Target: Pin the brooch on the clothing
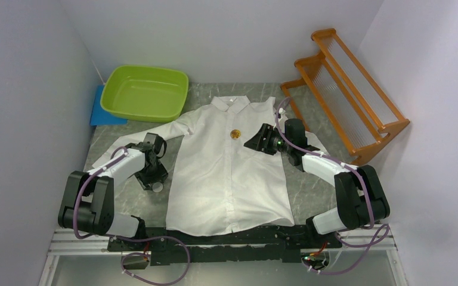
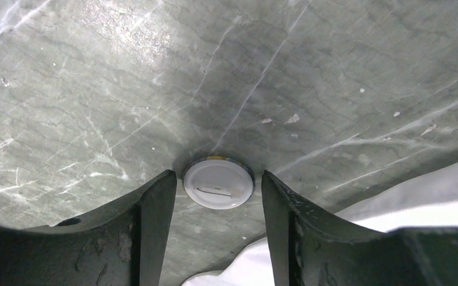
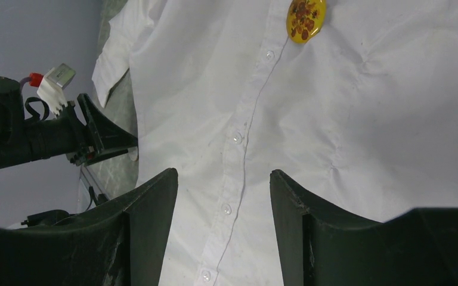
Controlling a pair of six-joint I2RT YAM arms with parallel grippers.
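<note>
A round white disc [image 2: 219,183], with a thin pin on its upturned back, lies on the marble surface. My left gripper is open around it, a fingertip at either side and slim gaps showing. From above, the disc [image 1: 157,186] peeks out past the left fingers. A yellow-gold brooch with a dark red pattern [image 3: 306,19] rests on the white shirt [image 1: 200,179] at the chest, near the button line. Over the shirt, right of that brooch [image 1: 235,134], hovers my right gripper [image 1: 259,145]. Its fingers [image 3: 155,214] stand apart, with only cloth visible below them.
A green basin [image 1: 145,93] stands at the back left, partly over a blue board [image 1: 104,110]. At the back right leans a wooden rack [image 1: 358,95]. Bare marble lies between the shirt's left side and the left arm.
</note>
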